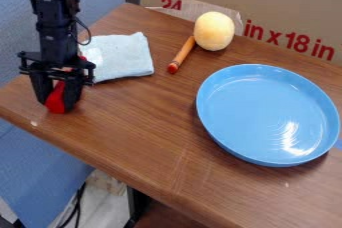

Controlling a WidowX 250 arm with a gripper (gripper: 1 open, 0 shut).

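Observation:
My black gripper [56,84] hangs low over the left edge of the wooden table, around a red object [56,99]. The fingers are on or beside the red object, which is partly hidden by them; whether they are shut on it I cannot tell. A folded white cloth [120,54] lies just behind and right of the gripper.
A blue plate [267,114] fills the right of the table [160,162]. An orange stick [182,54] and a pale yellow round object [214,31] lie at the back, before a cardboard box [287,2]. The front middle is clear.

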